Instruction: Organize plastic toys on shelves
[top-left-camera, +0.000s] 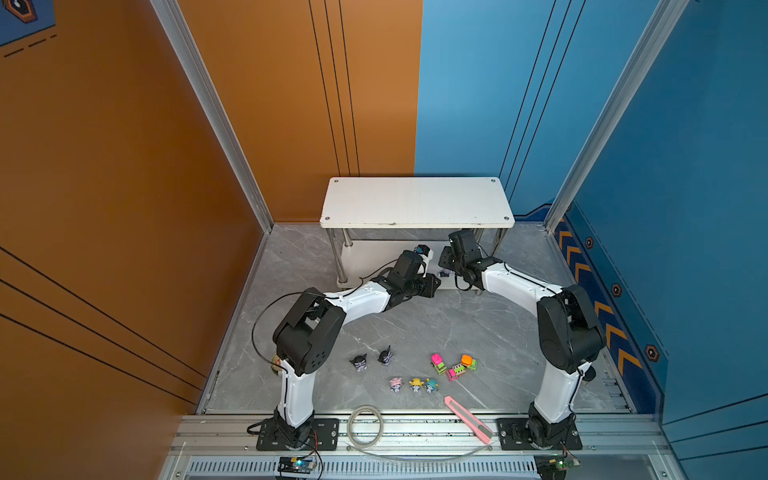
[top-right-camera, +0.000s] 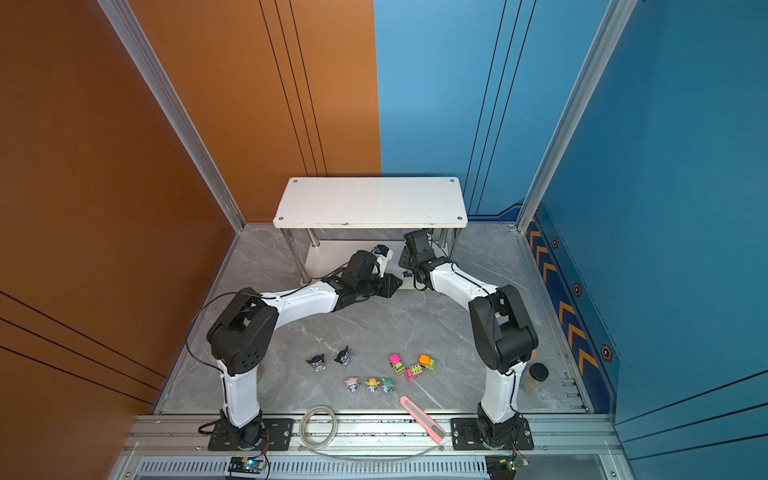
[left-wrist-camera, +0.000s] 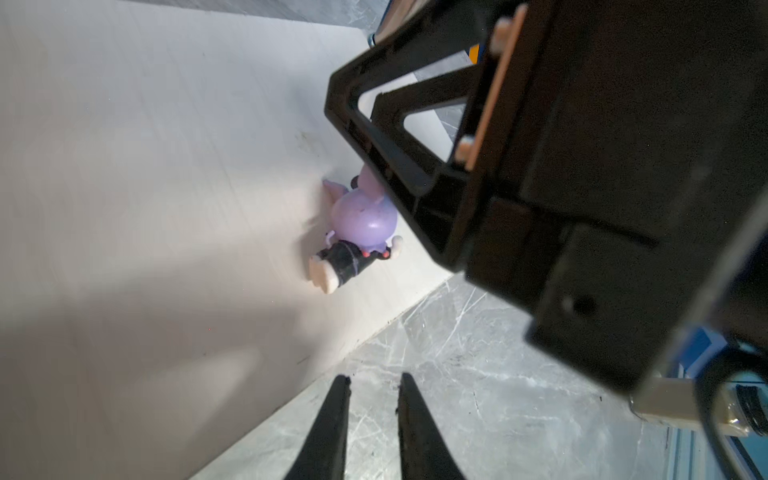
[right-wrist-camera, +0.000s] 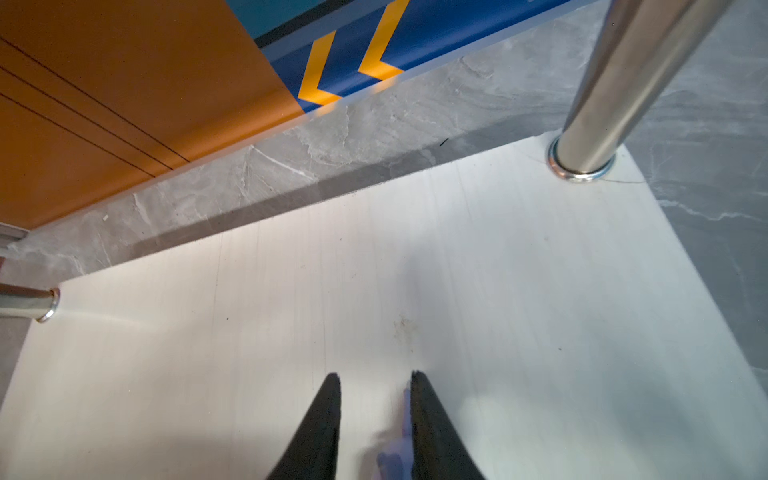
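Observation:
A purple toy figure with a dark lower body (left-wrist-camera: 364, 220) lies on the white lower shelf (left-wrist-camera: 160, 160), close to its front edge. My right gripper (top-left-camera: 445, 257) reaches in above it, hiding part of it. In the right wrist view only a bit of purple (right-wrist-camera: 393, 460) shows, partly behind one finger; that gripper's fingertips stand apart, and I see no grip on the toy. My left gripper is just left of the toy, its fingers parted over the grey floor past the shelf edge, with nothing between them.
The white top shelf (top-left-camera: 416, 201) overhangs on metal posts (right-wrist-camera: 616, 88). Two dark-headed figures (top-left-camera: 360, 362), several small coloured figures (top-left-camera: 416, 385) and pink, green and orange blocks (top-left-camera: 457, 369) lie on the front floor. The lower shelf's left part is bare.

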